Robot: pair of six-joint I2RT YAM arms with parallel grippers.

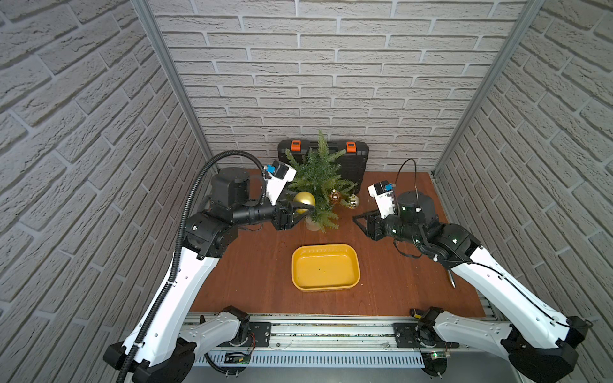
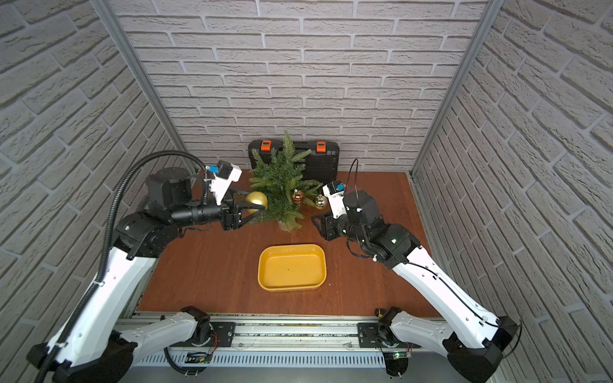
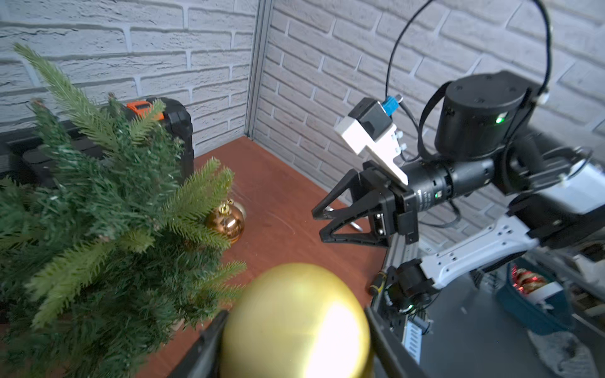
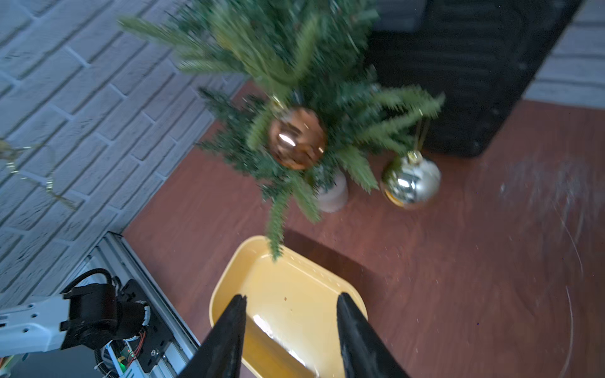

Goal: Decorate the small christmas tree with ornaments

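My left gripper (image 1: 298,210) is shut on a large gold bauble (image 3: 296,321), raised in front of the small Christmas tree (image 1: 316,172) at its left side. A copper bauble (image 4: 296,138) and a silvery-gold bauble (image 4: 409,182) hang on the tree's right side. My right gripper (image 1: 360,224) stands part open to the right of the tree, above the tray's back right, with nothing between its fingers in the right wrist view.
The yellow tray (image 1: 325,271) in front of the tree is empty. A black case (image 2: 322,162) stands behind the tree against the brick wall. A thin metal tool lies on the table's right side, and the left side is clear.
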